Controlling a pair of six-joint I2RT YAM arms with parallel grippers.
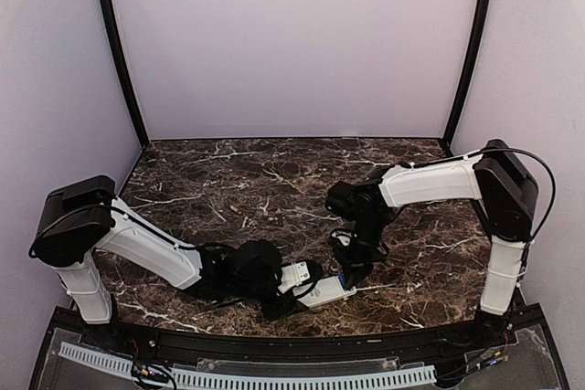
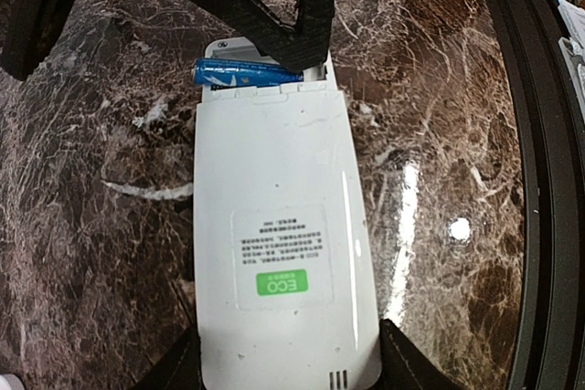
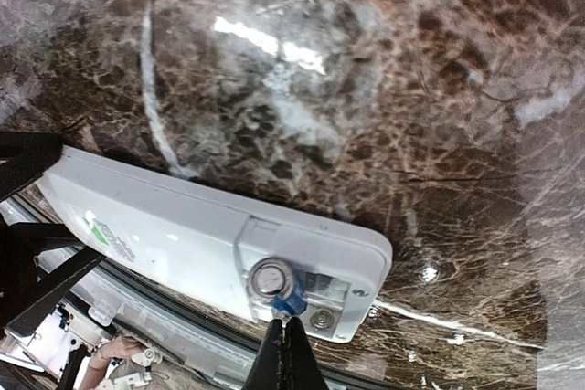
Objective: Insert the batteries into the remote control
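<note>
The white remote control (image 2: pixel 274 180) lies back-up on the table, its battery compartment open at the far end. My left gripper is shut on the remote's near end, a finger on each side. A blue battery lies across the compartment; in the right wrist view its silver end (image 3: pixel 271 278) is raised, so it sits tilted rather than flat. My right gripper is shut, its tips at the battery's other end, with nothing visible gripped between them. Beside the battery a metal contact (image 3: pixel 322 319) shows in the compartment.
Dark marbled table (image 1: pixel 247 171) is clear behind the arms. A black frame rail (image 1: pixel 274 342) runs along the front edge, close to the remote. Both arms reach in low around the remote from either side.
</note>
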